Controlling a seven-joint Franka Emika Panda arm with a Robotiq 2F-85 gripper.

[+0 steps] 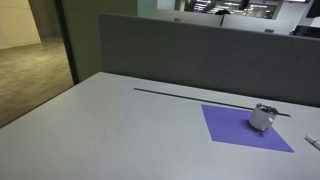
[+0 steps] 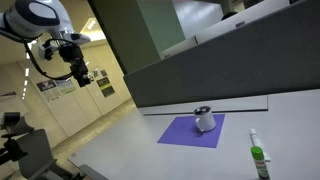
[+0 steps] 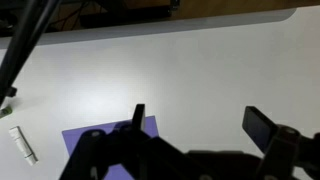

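A white mug (image 1: pixel 262 117) with a dark top stands on a purple sheet (image 1: pixel 232 126) at the right of the desk. Exterior view 2 shows the same mug (image 2: pixel 204 120) near the back right of the purple sheet (image 2: pixel 183 133). High at the left of that view, well above the desk and away from the mug, is my gripper (image 2: pixel 82 74). In the wrist view its two fingers stand wide apart, the gripper open over bare desk. Part of the purple sheet (image 3: pixel 78 138) shows below it at the left; the mug cannot be made out there.
A white marker-like stick (image 2: pixel 254 138) and a green-capped bottle (image 2: pixel 260 163) are right of the sheet. A thin dark strip (image 1: pixel 180 96) runs along the back of the desk before a grey partition (image 1: pixel 200 55). The desk's left side is clear. A chair (image 2: pixel 30 150) stands beyond the desk.
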